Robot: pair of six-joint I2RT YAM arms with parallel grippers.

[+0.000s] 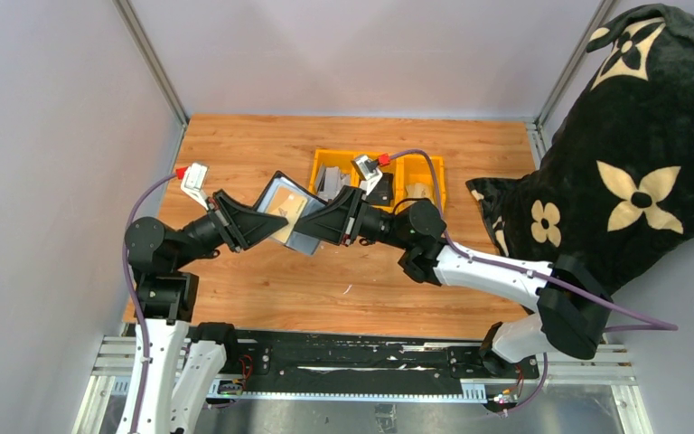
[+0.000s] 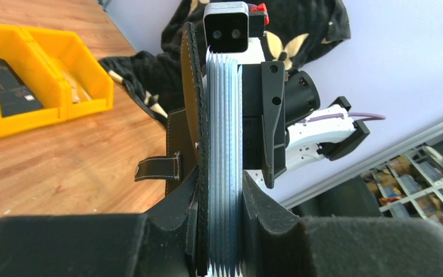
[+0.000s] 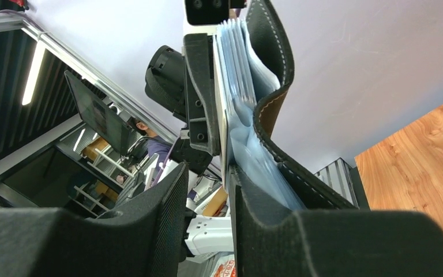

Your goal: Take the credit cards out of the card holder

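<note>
The dark leather card holder (image 2: 189, 86) is held up above the table with its clear sleeves (image 2: 224, 144) fanned edge-on. My left gripper (image 1: 280, 222) is shut on it, both fingers pressing the stack. A beige card (image 1: 287, 206) lies on the face turned up in the top view. From the other side my right gripper reaches in, its fingers parted. In the right wrist view, the thin edge of the beige card (image 3: 224, 144) comes down into the gap, close to the right-hand finger. Whether that finger touches it, I cannot tell.
Behind the arms stands a yellow divided bin (image 1: 322, 155) with grey and black items inside. A black patterned cushion (image 1: 587, 181) fills the right side. The wooden table (image 1: 361, 303) is clear in front.
</note>
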